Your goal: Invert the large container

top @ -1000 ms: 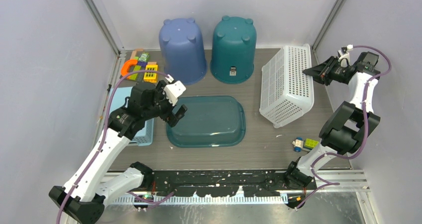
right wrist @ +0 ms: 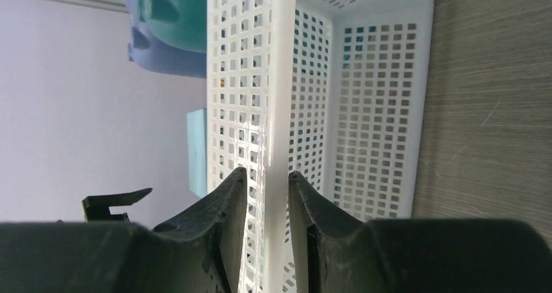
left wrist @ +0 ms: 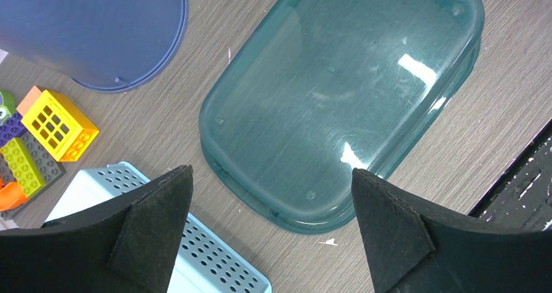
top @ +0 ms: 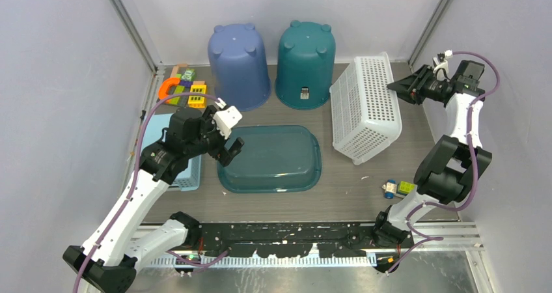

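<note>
The large white perforated container [top: 361,107] is tipped on its side at the right of the table, its opening toward the right. In the right wrist view its upper rim [right wrist: 276,111] runs between the fingers of my right gripper [top: 405,88], which sit on either side of it, part open; whether they clamp it cannot be told. My left gripper [top: 228,150] stands open over the dark teal lid [left wrist: 338,104], with nothing between its fingers.
Upturned blue [top: 237,65] and teal [top: 304,65] bins stand at the back. Toy bricks [top: 197,96] and a light blue basket [top: 189,176] are at the left. A small toy [top: 405,188] lies front right, near the white container.
My right gripper and the white container have moved leftward and slightly toward the back. The left arm is unchanged.
</note>
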